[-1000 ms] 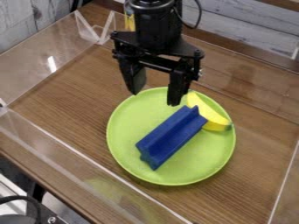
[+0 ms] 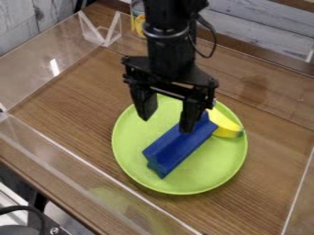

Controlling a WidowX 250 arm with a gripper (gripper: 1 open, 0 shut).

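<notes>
My black gripper (image 2: 170, 110) hangs open over a green plate (image 2: 135, 147), its two fingers spread apart. The right finger reaches down to the upper end of a long blue block (image 2: 174, 151), which lies diagonally on the plate; whether they touch I cannot tell. The left finger is above the plate's left part. A yellow object (image 2: 225, 125) lies on the plate just right of the blue block, partly behind the gripper.
The wooden table (image 2: 68, 119) is clear around the plate. A clear panel runs along the left, and pale boards edge the back. A small yellow item shows at the back, behind the arm.
My gripper has come down and slightly toward the viewer, its right finger now over the blue block. The plate and objects have not visibly moved.
</notes>
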